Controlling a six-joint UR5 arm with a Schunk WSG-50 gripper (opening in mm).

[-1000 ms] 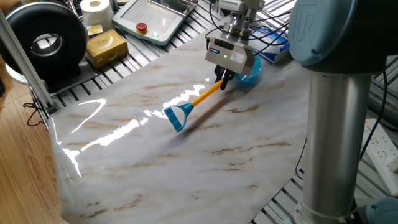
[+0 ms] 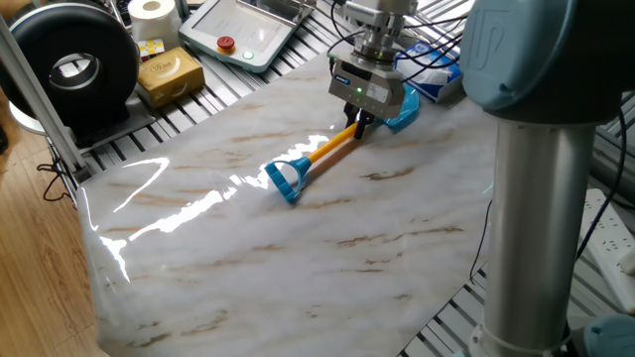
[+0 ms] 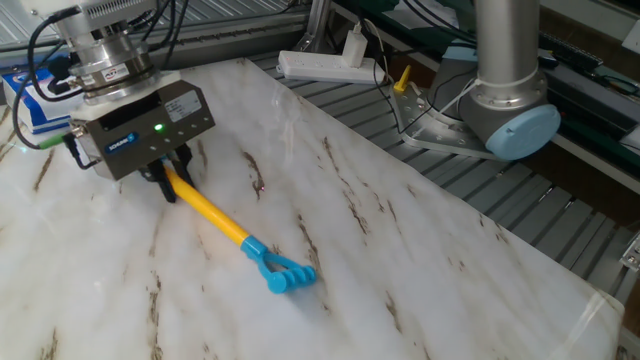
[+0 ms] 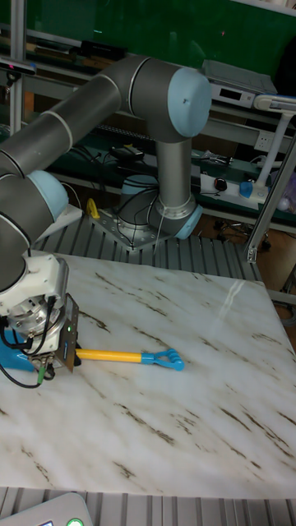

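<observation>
A toy shovel with a yellow shaft (image 2: 333, 147), a blue grip (image 2: 287, 178) and a blue blade (image 2: 404, 109) is low over the marbled table top, its shadow close beneath the shaft. My gripper (image 2: 357, 121) is shut on the shaft near the blade end, one dark finger on each side of it. In the second exterior view the shaft (image 3: 212, 212) runs out from between the fingers towards the blue grip (image 3: 283, 275). There the gripper body hides the blade. The third view shows the grip (image 4: 164, 359) pointing right; whether the shovel touches the table cannot be told.
A blue and white package (image 2: 433, 69) lies at the table's far edge behind the gripper. Beyond the left back edge are a teach pendant (image 2: 243, 35) and a cardboard box (image 2: 171, 76). Most of the marbled table top (image 2: 258, 288) is bare.
My gripper and the shovel have come down towards the table. The shovel's shadow, well apart from it earlier, now lies close to the shaft.
</observation>
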